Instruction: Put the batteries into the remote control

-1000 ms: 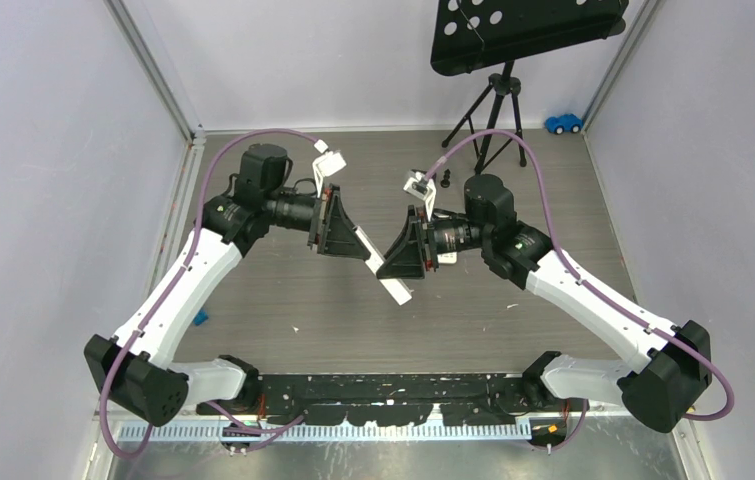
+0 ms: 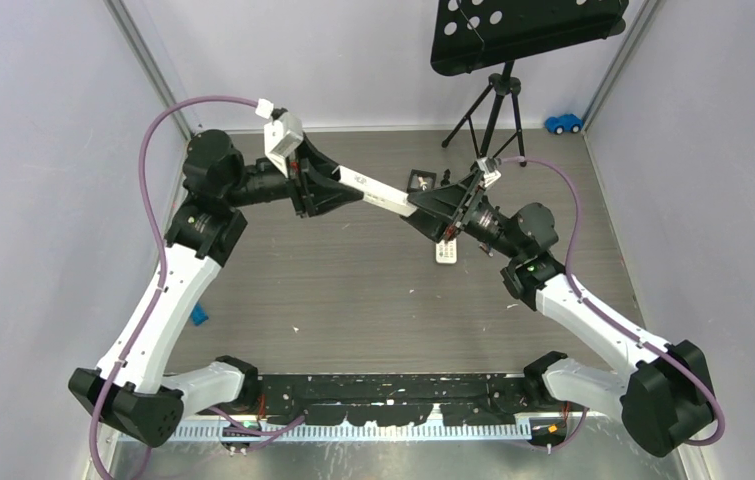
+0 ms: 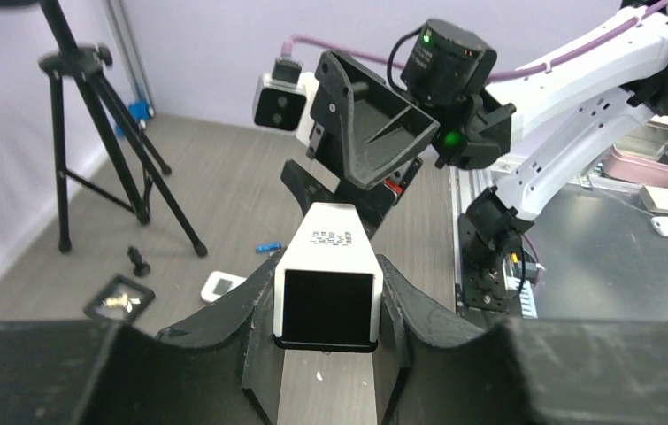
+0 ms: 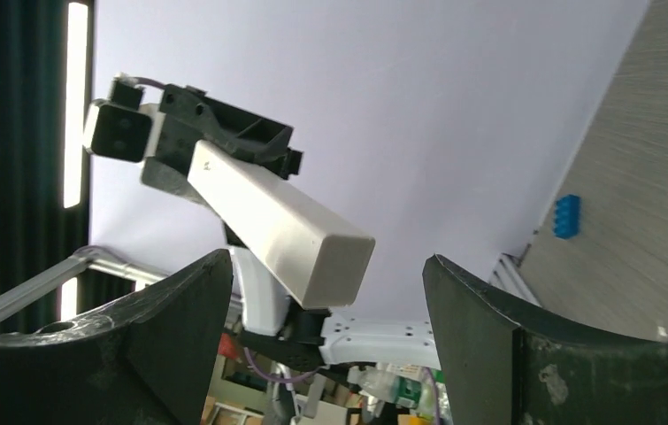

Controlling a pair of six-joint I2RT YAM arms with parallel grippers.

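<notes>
My left gripper is shut on a long white remote control (image 2: 378, 193), which has a dark end face and small print on one side. The remote points rightward toward my right gripper (image 2: 421, 213), its far end close to those fingertips. In the right wrist view, my right gripper's fingers (image 4: 480, 310) stand wide apart and the remote's free end (image 4: 343, 270) shows in the gap, touching neither. A small blue cylinder (image 3: 269, 247), perhaps a battery, lies on the floor in the left wrist view.
A second white remote with buttons (image 2: 446, 251) lies on the floor below my right gripper. Behind it are a small black tray (image 2: 421, 181) and a black tripod stand (image 2: 502, 100). A blue toy car (image 2: 564, 124) sits at the back right. The front floor area is clear.
My left gripper has carried the remote back and left and swung it from slanting forward to pointing right. The right gripper moved toward the remote's end.
</notes>
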